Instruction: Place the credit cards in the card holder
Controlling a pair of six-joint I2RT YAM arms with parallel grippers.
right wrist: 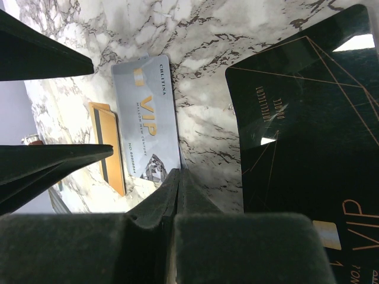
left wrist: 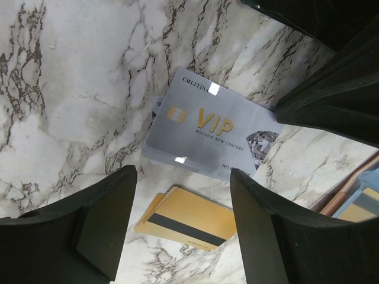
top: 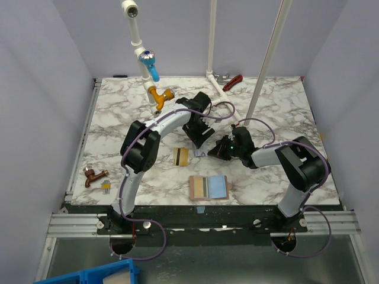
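Note:
Silver VIP cards (left wrist: pixel 210 127) lie stacked on the marble, with gold cards (left wrist: pixel 183 216) beside them. My left gripper is open above them, nothing between its fingers. My right gripper is shut, its tips at the silver cards' edge; nothing shows held. The card holder (top: pixel 222 187) lies near the front, holding gold and blue cards or inserts; which cannot be told. A large black VIP card surface (right wrist: pixel 296 136) shows at the right in the right wrist view.
White pipes with taps (top: pixel 160 97) stand at the back left. A bronze tap (top: pixel 95 176) lies at the left. Red-handled pliers (top: pixel 232 83) lie at the back. The front right of the marble is mostly clear.

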